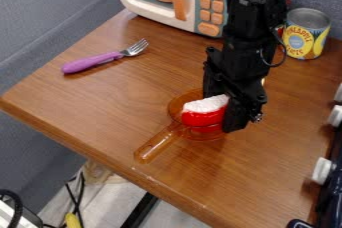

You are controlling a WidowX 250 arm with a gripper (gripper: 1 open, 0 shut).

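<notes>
A red piece with a white top (203,113) sits in an orange translucent pan (158,142), whose handle points toward the front left. My black gripper (225,107) is over the right part of the pan, at the red piece's right side. Whether its fingers are open or closed on the piece I cannot tell.
A purple-handled fork (104,58) lies at the left. A toy microwave (181,0) stands at the back, a can (306,34) at the back right. Black hardware with white knobs (322,170) is along the right edge. The left of the wooden table (80,100) is mostly clear.
</notes>
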